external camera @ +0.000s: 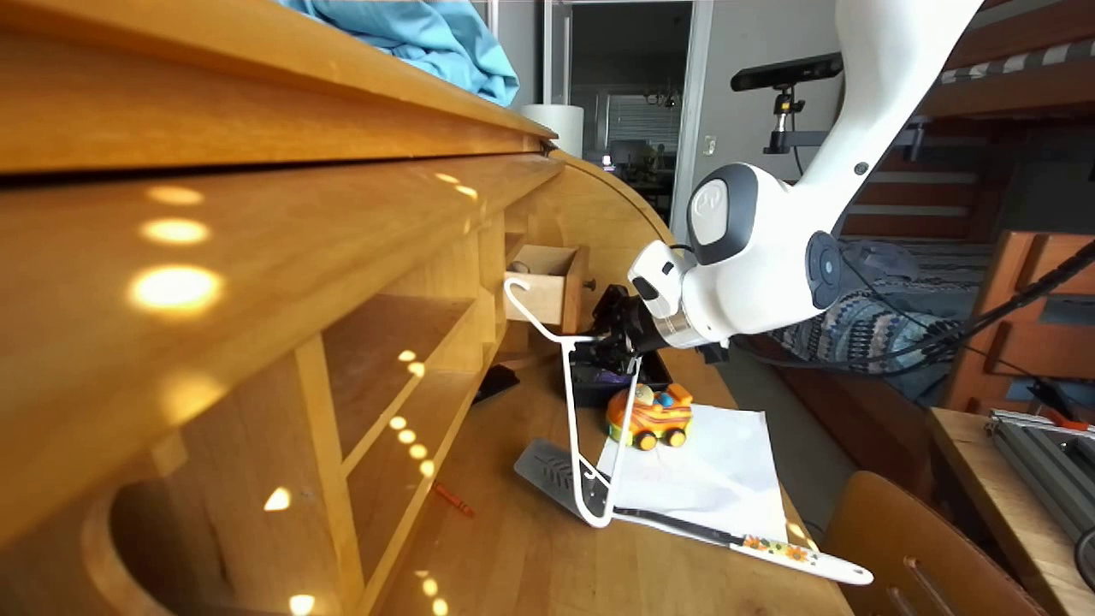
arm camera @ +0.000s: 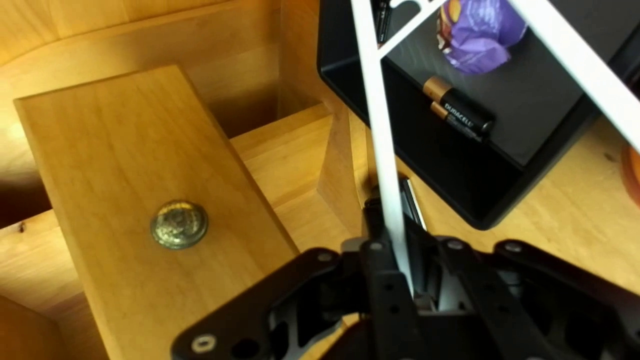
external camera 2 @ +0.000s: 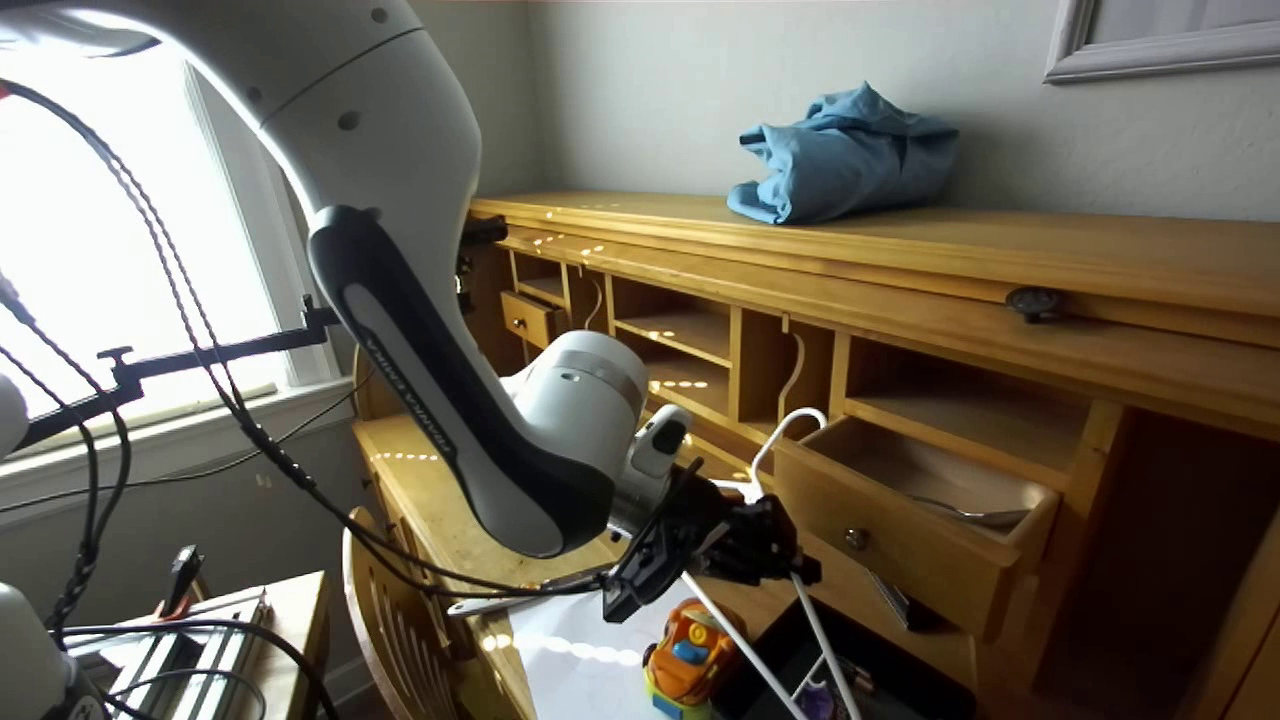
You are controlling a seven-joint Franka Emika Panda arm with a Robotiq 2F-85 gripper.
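My gripper is shut on a white plastic hanger [arm camera: 379, 120], gripping one of its bars near the neck. In the first exterior view the hanger [external camera: 571, 411] hangs on end, its hook [external camera: 516, 293] up at the left by the small open drawer [external camera: 544, 293] and its lower end over the spatula [external camera: 554, 472]. The second exterior view has the hook [external camera 2: 786, 422] right beside the open drawer [external camera 2: 894, 516], which holds a metal utensil. Whether hook and drawer touch, I cannot tell. The drawer's front with its round knob [arm camera: 178, 225] lies left of my fingers in the wrist view.
Beneath the hanger is a black tray [arm camera: 420, 156] with batteries [arm camera: 459, 108] and a purple wrapper [arm camera: 483, 36]. An orange toy car [external camera: 657, 415] stands by white paper [external camera: 719, 462]. Shelf cubbies [external camera: 411, 370] line one side; the desk's foreground is mostly clear.
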